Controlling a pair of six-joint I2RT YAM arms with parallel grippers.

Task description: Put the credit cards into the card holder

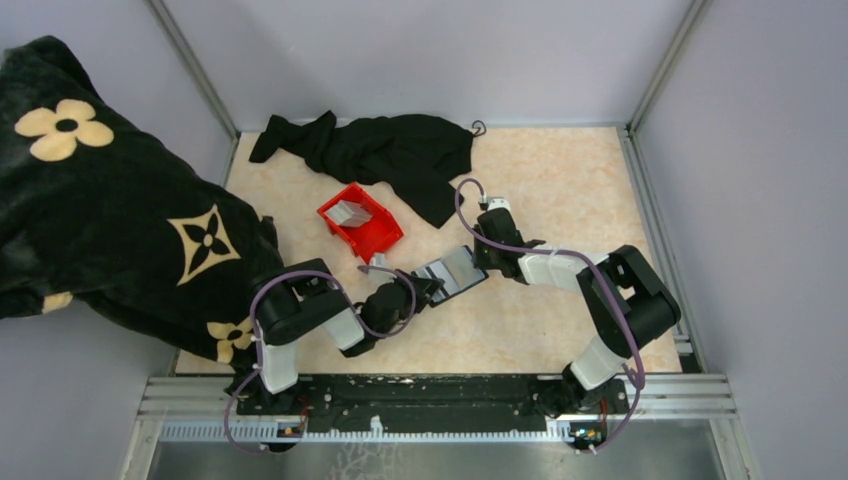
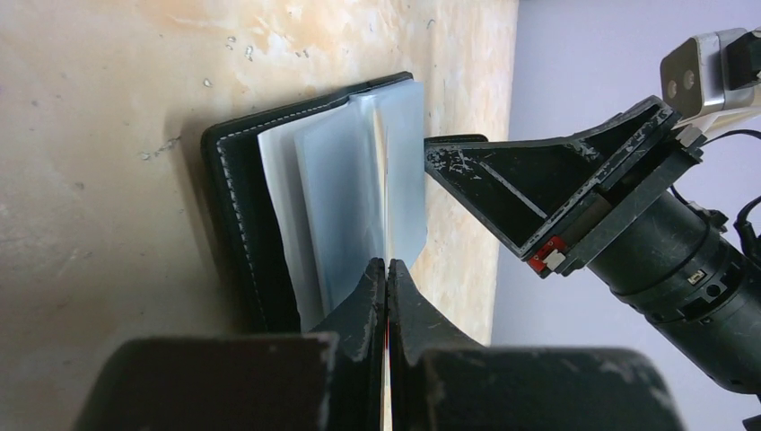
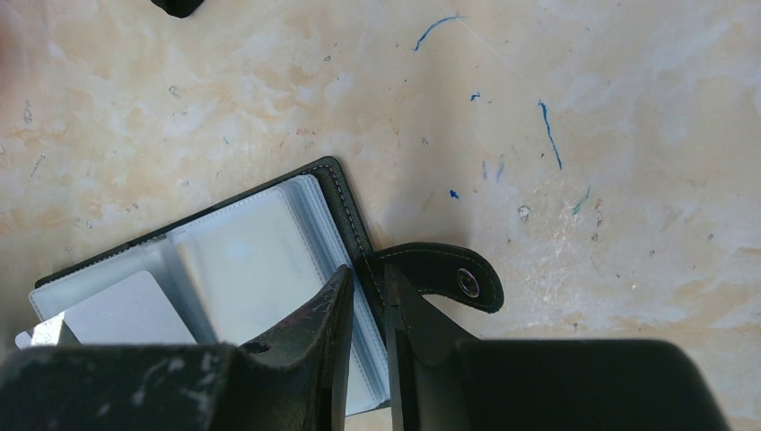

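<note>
The open black card holder point(image 1: 455, 270) with clear sleeves lies between my grippers. In the left wrist view a white card stands edge-on over its flat sleeves point(image 2: 336, 197), between the shut tips of my left gripper. My right gripper is over the holder's snap-tab side, fingertips a little apart, with nothing clearly between them. A white card point(image 3: 130, 314) shows on the sleeves at the left of the right wrist view. A red box point(image 1: 375, 235) holding pale cards point(image 1: 348, 213) sits above the holder in the top view.
A black cloth point(image 1: 400, 160) lies along the back of the table. A large patterned black fabric point(image 1: 120, 200) covers the left side. The table's back right and front middle are clear.
</note>
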